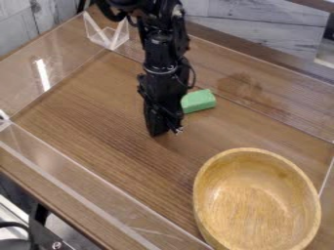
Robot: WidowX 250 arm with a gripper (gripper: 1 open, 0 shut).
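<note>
The black robot gripper (159,125) hangs down at the middle of the wooden table, low against its surface. It looks shut, with nothing seen between its dark fingers. A green block (198,101) lies just behind it to the right, partly hidden by the arm.
A large pale yellow bowl (257,200) fills the front right. A clear plastic container (107,29) stands at the back left. The left and front middle of the table (92,146) are clear, as is the back right.
</note>
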